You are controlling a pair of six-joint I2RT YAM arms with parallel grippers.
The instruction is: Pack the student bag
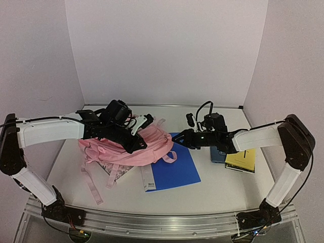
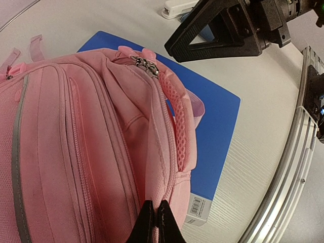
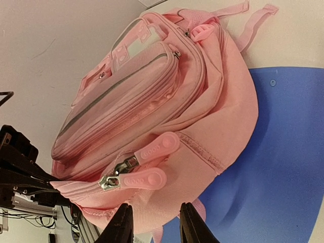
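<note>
A pink backpack [image 1: 121, 154] lies on the left half of the table, its top end pointing right. My left gripper is shut on the zipped edge of the bag's opening, which runs up from the fingertips in the left wrist view. Two zipper pulls with pink tabs [image 3: 149, 149] sit close together near that edge. My right gripper stands open just off the bag's right end, with a gap between its fingers. Partly under the bag lies a blue folder [image 1: 177, 169]. A patterned book [image 1: 121, 172] is mostly hidden beneath the bag.
A yellow notebook [image 1: 243, 159] and a dark blue item [image 1: 217, 156] lie at the right, partly beneath the right arm. A small white object [image 2: 177, 7] shows beyond the right gripper. The front right and back of the table are clear.
</note>
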